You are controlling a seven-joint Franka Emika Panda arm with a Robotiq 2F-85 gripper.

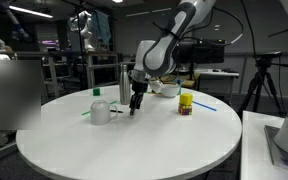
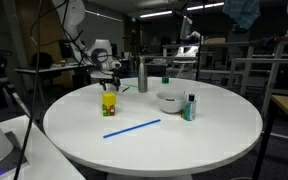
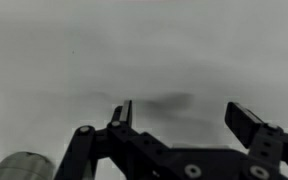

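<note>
My gripper is open, and only bare white tabletop with a soft shadow shows between its fingers. In exterior view 1, the gripper hangs low over the table, to the right of a light grey mug and apart from it. A grey rounded thing shows at the lower left of the wrist view; I cannot tell surely what it is. In exterior view 2, the gripper is behind a yellow-topped stack and left of a grey bottle.
A white bowl, a small bottle with a blue cap and a blue stick lie on the far side from the mug. A green block sits near the table edge. The front of the table is clear.
</note>
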